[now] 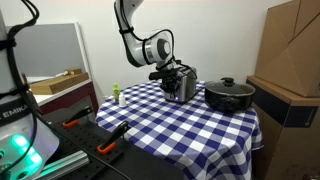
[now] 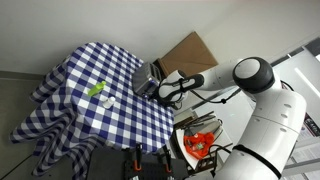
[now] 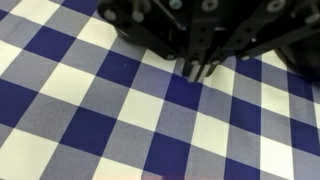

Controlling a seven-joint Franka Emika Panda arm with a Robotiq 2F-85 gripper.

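Note:
My gripper is shut, its fingertips close together over the blue and white checked cloth (image 3: 130, 110); nothing shows between them. In exterior view 1 the arm reaches down in front of a silver toaster-like box (image 1: 183, 86), and the fingertips are too small there to make out. From exterior view 2, the gripper (image 2: 158, 100) hangs beside that metal box (image 2: 148, 78) near the table's edge. A black lidded pot (image 1: 229, 95) stands to the right of the box. Whether the gripper touches the box cannot be told.
A green item (image 2: 97, 88) and a small white item (image 2: 108, 102) lie on the cloth, away from the gripper. Cardboard boxes (image 1: 285, 110) flank the right side. The front middle of the checked table (image 1: 190, 130) is clear.

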